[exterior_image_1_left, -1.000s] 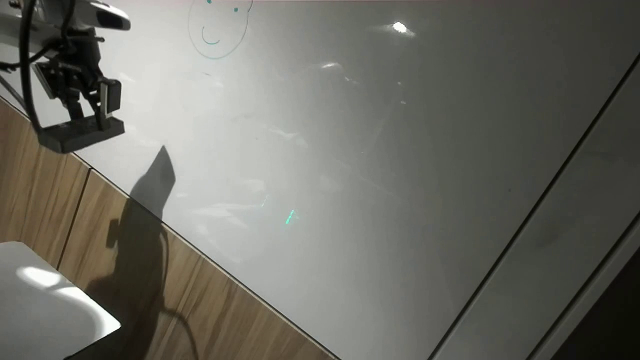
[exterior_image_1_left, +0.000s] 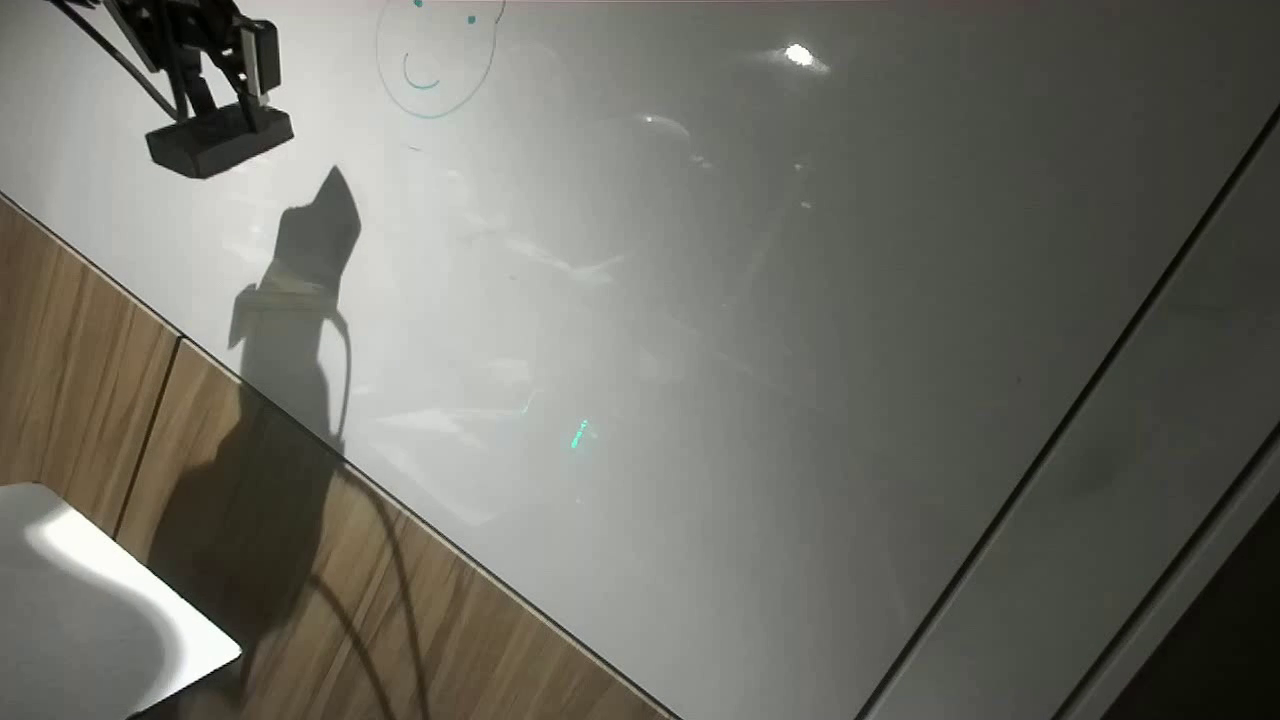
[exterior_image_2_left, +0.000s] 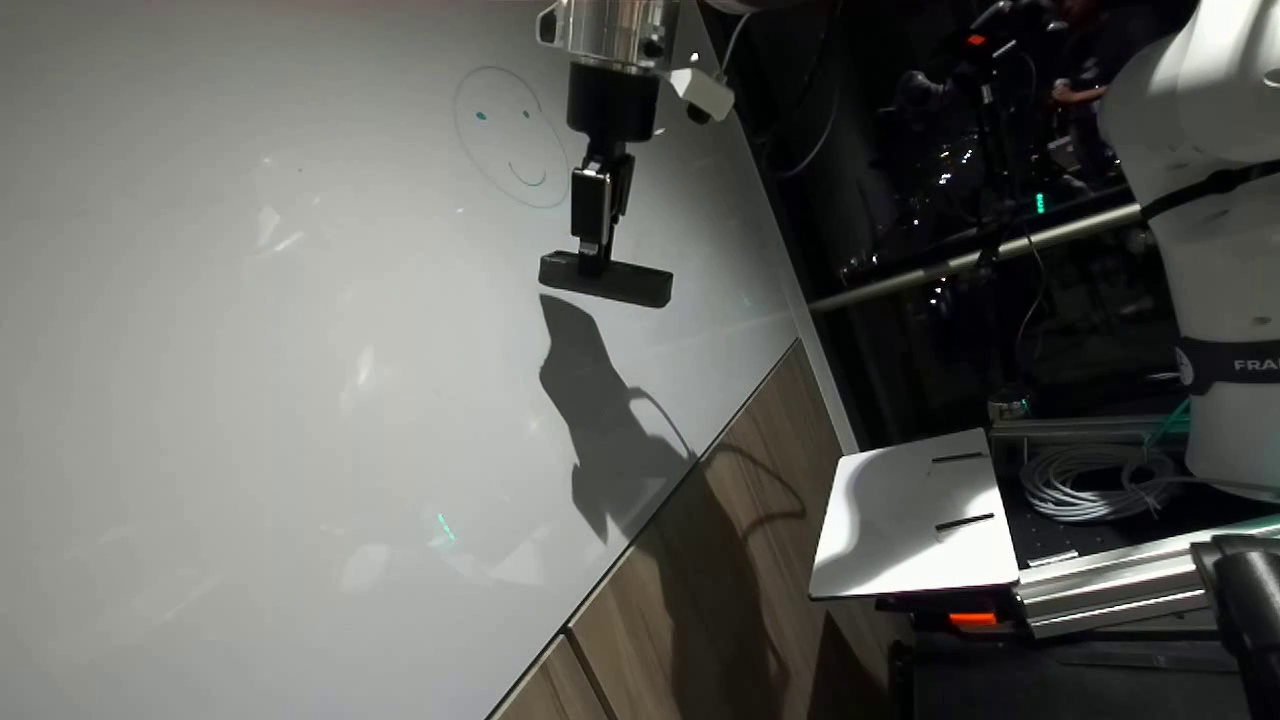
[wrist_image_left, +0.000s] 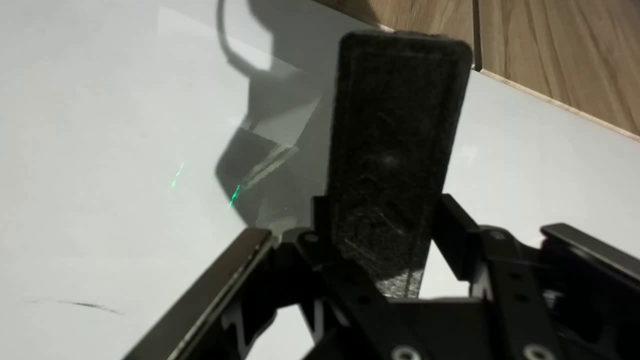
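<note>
A black, flat, block-like eraser (wrist_image_left: 393, 138) is clamped between the fingers of my gripper, its long side pointing away in the wrist view. From outside, the eraser (exterior_image_2_left: 624, 284) hangs crosswise below the gripper (exterior_image_2_left: 594, 246), in front of the whiteboard (exterior_image_2_left: 240, 396). Its shadow falls on the board apart from it, so the two look separated. In exterior view 1 the eraser (exterior_image_1_left: 216, 142) is at the top left. A green smiley face (exterior_image_2_left: 512, 138) is drawn on the board, right of and above the eraser; exterior view 1 cuts off the top of this drawing (exterior_image_1_left: 438, 60).
Wood panelling (exterior_image_1_left: 396, 564) borders the board's lower edge. A white platform (exterior_image_2_left: 918, 516) stands beside the white arm's base (exterior_image_2_left: 1230, 408). Small green light streaks (exterior_image_1_left: 579, 433) and a faint dark mark (wrist_image_left: 90, 306) show on the board. Its wide middle is clear.
In exterior view 1 my gripper has moved up and slightly right with the eraser, towards the smiley's side. Its shadow has shifted upward on the board too. The drawing looks the same.
</note>
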